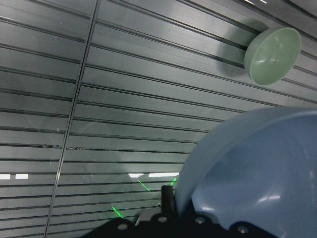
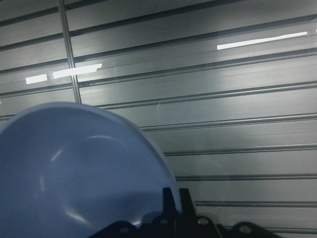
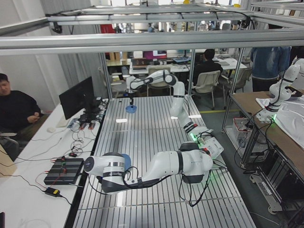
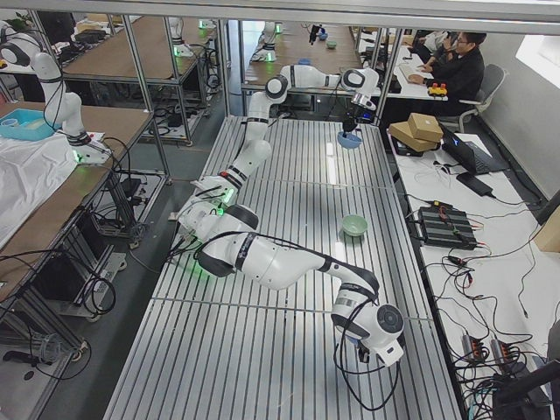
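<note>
In the left wrist view, my left gripper is shut on the rim of a blue bowl (image 1: 257,178), with a green bowl (image 1: 272,55) on the slatted table beyond it. In the right wrist view, my right gripper is shut on the rim of another blue bowl (image 2: 79,168). That bowl (image 4: 348,140) hangs from the far arm in the camera right view, and the green bowl (image 4: 354,225) stands mid-table. The nearer arm largely hides its blue bowl (image 3: 126,160) in the camera left view.
The slatted table (image 4: 271,359) is otherwise clear. Along one side runs a white desk (image 3: 26,204) with a monitor (image 3: 76,97), black power units (image 3: 64,171), cables and a seated person. Metal frame bars (image 3: 152,39) span overhead.
</note>
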